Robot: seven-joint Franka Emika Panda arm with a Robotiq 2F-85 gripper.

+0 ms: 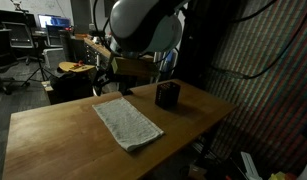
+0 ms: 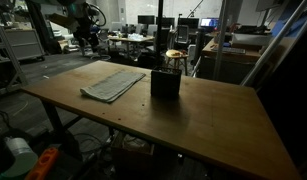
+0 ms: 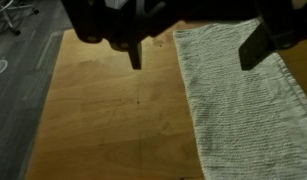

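Observation:
A light grey cloth lies flat on the wooden table, and also shows in the second exterior view as a pale cloth. Above the table, near the cloth's far end, hangs my gripper, open and empty. From the wrist, the cloth fills the right side; one dark finger stands over bare wood and the other over the cloth. A gap of height seems to separate the fingers from the table.
A dark open-topped box stands on the table beside the cloth, with thin items showing at its top. Bare tabletop stretches past the box. Chairs and desks fill the background, off the table.

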